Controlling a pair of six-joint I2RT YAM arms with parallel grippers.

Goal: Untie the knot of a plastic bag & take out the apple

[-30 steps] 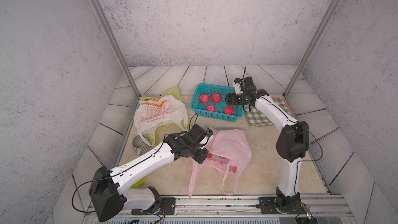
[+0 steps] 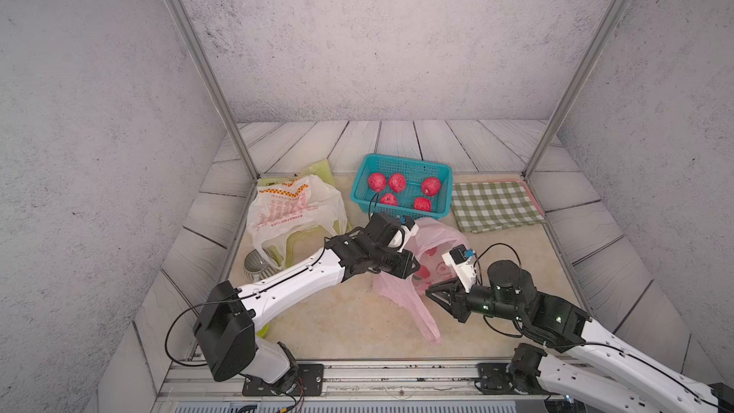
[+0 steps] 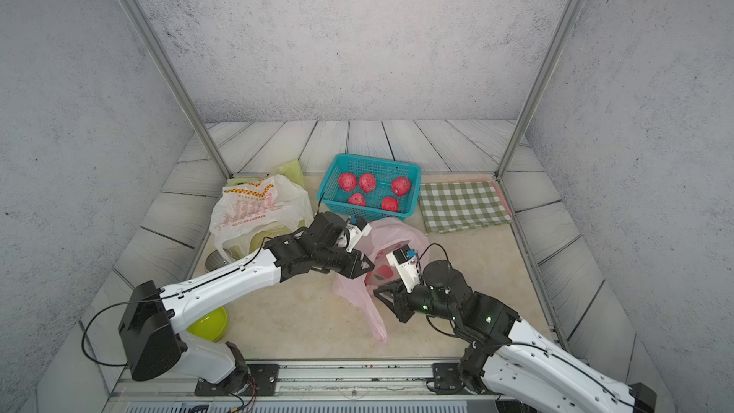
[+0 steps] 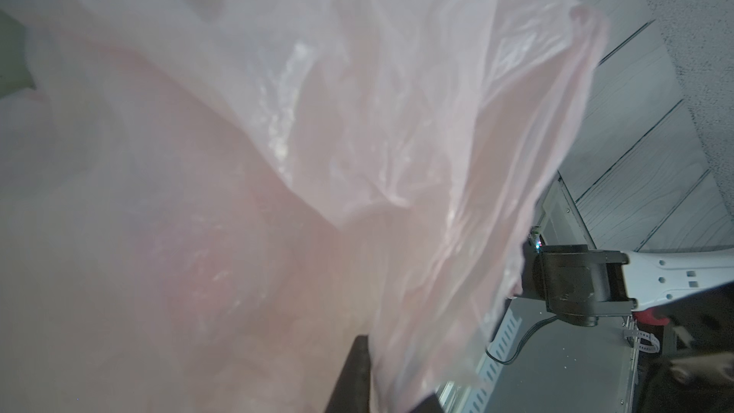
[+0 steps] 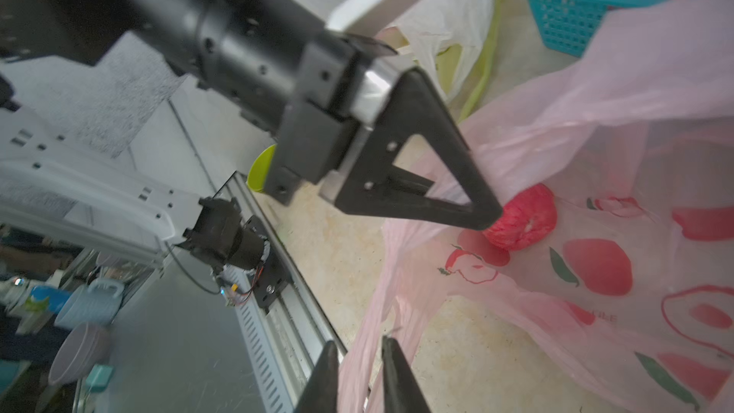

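The pink plastic bag (image 2: 405, 298) is raised and opened out between my arms, and a red fruit (image 5: 523, 216) shows inside it in the right wrist view. My left gripper (image 2: 413, 264) is at the bag's upper edge; pink plastic runs past its fingertips, and whether it grips it is unclear. My right gripper (image 2: 436, 292) is at the bag's front side; in the right wrist view pink plastic lies between or beside its fingertips, how tightly I cannot tell.
A teal basket (image 2: 445, 176) with several red fruits stands behind the bag. A white printed bag (image 2: 294, 214) lies at left near a metal cup (image 2: 256, 264) and a green bowl (image 3: 210, 325). A checked cloth (image 2: 495, 206) is at back right.
My right gripper has come from over the basket to the pink bag's front. My left gripper has moved right and up, and the bag's shape has changed, its opening now wider.
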